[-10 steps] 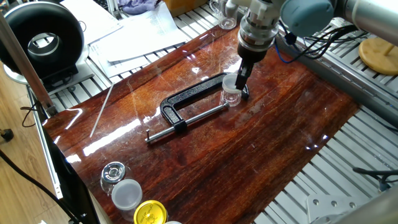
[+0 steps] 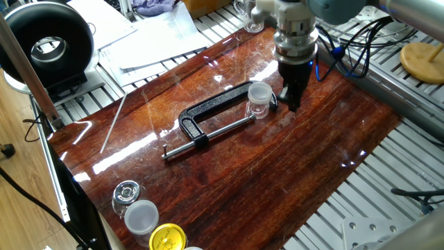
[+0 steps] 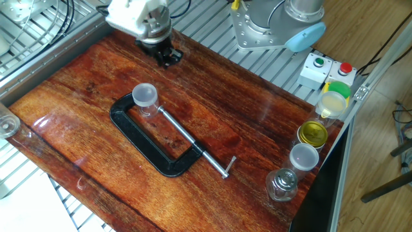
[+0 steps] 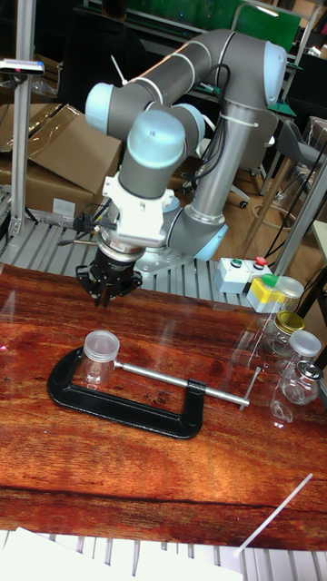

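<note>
My gripper [image 4: 106,302] hangs in the air near the table's robot-side edge, pointing down. Its dark fingers look close together, but how far they stand apart cannot be made out, and no object shows between them. A clear jar with a frosted white lid [image 2: 259,97] stands upright inside the open end of a black C-clamp [image 3: 143,147], by the tip of its screw. In exterior view 1 the gripper [image 2: 291,107] appears to the right of this jar, apart from it. The clamp lies flat on the glossy wooden table [image 4: 262,465].
Several jars line one table end, among them a gold-lidded jar [image 3: 313,134], a white-lidded jar [image 3: 303,156] and a silver-topped jar [image 3: 282,185]. Another glass vessel [image 2: 252,21] stands at the opposite end. A thin white stick [image 4: 273,514] lies on the wood. Bare table surrounds the clamp.
In exterior view 1 my gripper has moved right, from overlapping the white-lidded jar to clear of it, and has turned about its axis. Jar and clamp have stayed put.
</note>
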